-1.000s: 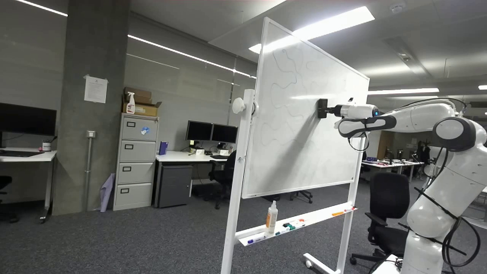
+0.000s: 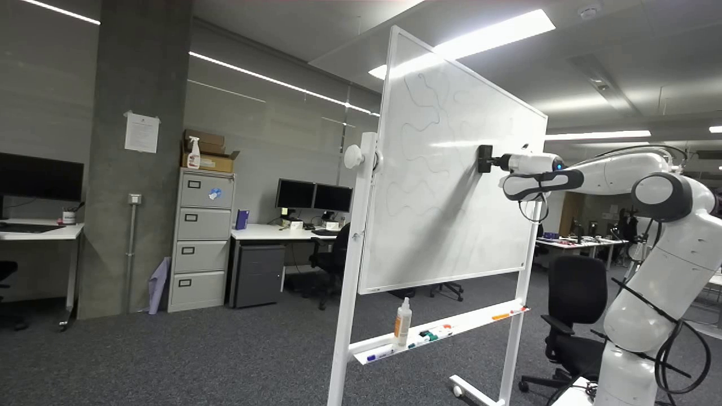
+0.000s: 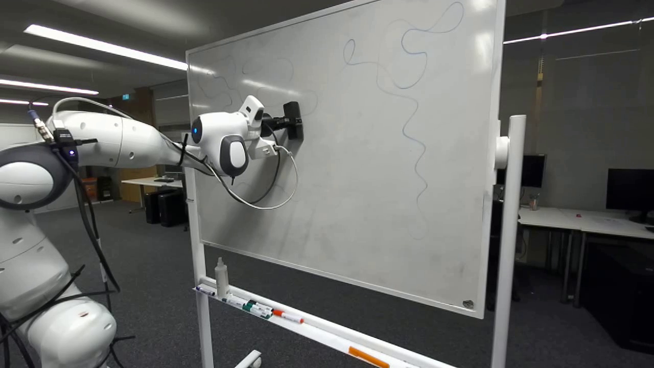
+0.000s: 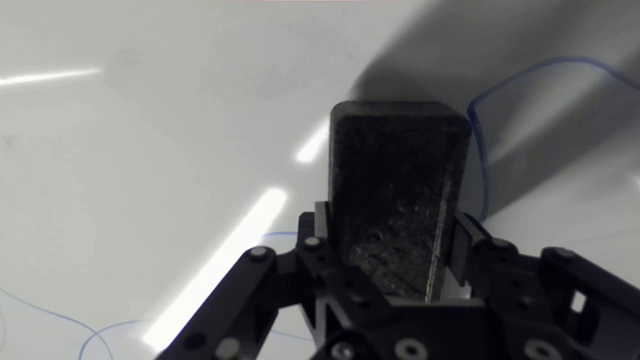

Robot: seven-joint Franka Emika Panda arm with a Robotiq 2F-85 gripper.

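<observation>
A black block-shaped eraser point(image 4: 399, 174) is held between the two fingers of my gripper, which is shut on it. In exterior view 2 the eraser point(image 3: 294, 120) stands upright at the face of the whiteboard point(image 3: 355, 202), left of the board's middle; whether it presses on the surface cannot be told. Faint wavy blue lines point(image 3: 418, 135) run down the board's right part, and fainter loops surround the eraser. A blue line point(image 4: 483, 162) passes just right of the eraser in the wrist view. Exterior view 1 shows the gripper point(image 2: 497, 161) reaching in from the right.
Below the board, a tray point(image 2: 474, 322) carries a spray bottle point(image 2: 403, 322), several markers and an orange marker point(image 3: 368, 357). White posts point(image 3: 510, 233) flank the board. A black chair point(image 2: 577, 291) stands near the arm's base. The board's lower half is unobstructed.
In exterior view 1, the eraser and gripper have shifted slightly right and a touch upward along the board. The grip on the eraser looks the same.
</observation>
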